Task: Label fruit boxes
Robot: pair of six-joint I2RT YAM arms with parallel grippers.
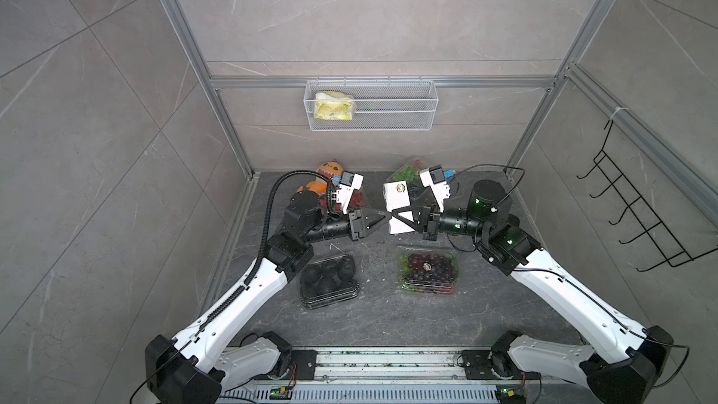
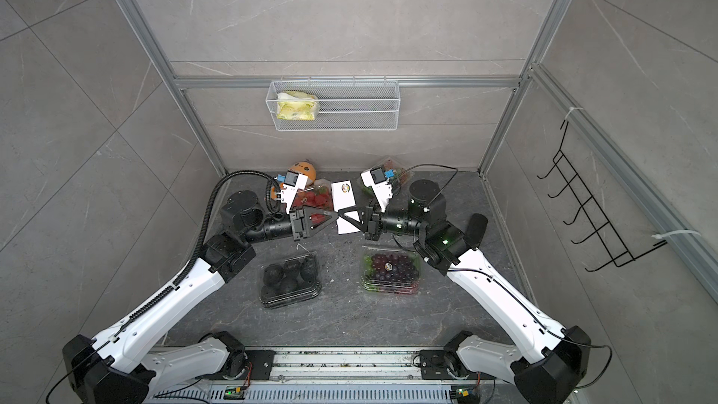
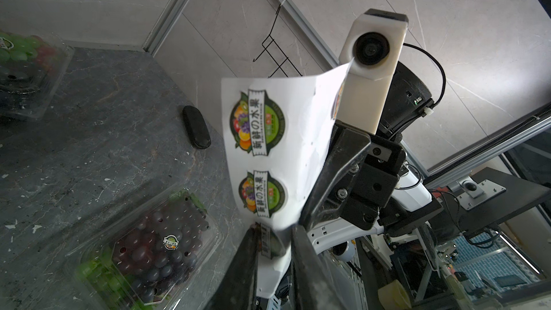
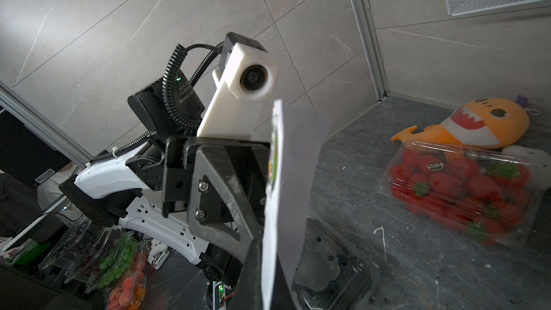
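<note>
A white sheet of round fruit labels (image 3: 281, 109) stands upright between the two arms, curling at its right edge. My right gripper (image 1: 395, 214) is shut on its lower part; in the right wrist view the sheet appears nearly edge-on and hides one finger. My left gripper is partly open at the sheet's lower end, a gap between its fingers; whether they touch a label is unclear. A box of dark round fruit (image 1: 329, 280), no label visible, lies below the left gripper. The box of red and green grapes (image 1: 427, 269) has a label on top.
Behind the left arm lie a labelled strawberry box (image 4: 459, 189) and an orange shark toy (image 4: 488, 123). Another labelled box with green grapes is at the back right. A wire basket (image 1: 392, 104) hangs on the back wall. Open counter lies between the front boxes.
</note>
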